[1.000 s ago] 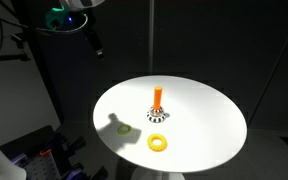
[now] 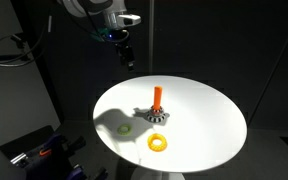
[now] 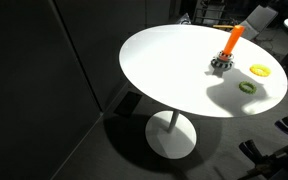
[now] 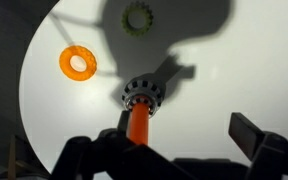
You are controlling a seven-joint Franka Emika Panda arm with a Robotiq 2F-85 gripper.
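Observation:
An upright orange post (image 2: pixel 157 97) rises from a black-and-white striped base (image 2: pixel 156 115) on the round white table. Nearer the table's front lie a yellow ring (image 2: pixel 157 143) and a smaller green ring (image 2: pixel 124 129), both flat and apart from the base. My gripper (image 2: pixel 130 68) hangs well above the table, to the left of the post. In the wrist view the gripper is open, its dark fingers widely spaced. The orange post (image 4: pixel 138 124) appears close to the left finger there, its lower end partly hidden; I cannot tell the height between them.
The white table (image 2: pixel 209 110) has wide clear room to the right of the post. In the second exterior view, its near left half (image 3: pixel 169 65) is bare too. Dark floor surrounds the table.
My arm has swung right and the gripper has come lower, from the upper left toward the post. The post and both rings have stayed where they were; the shadow over them has shifted.

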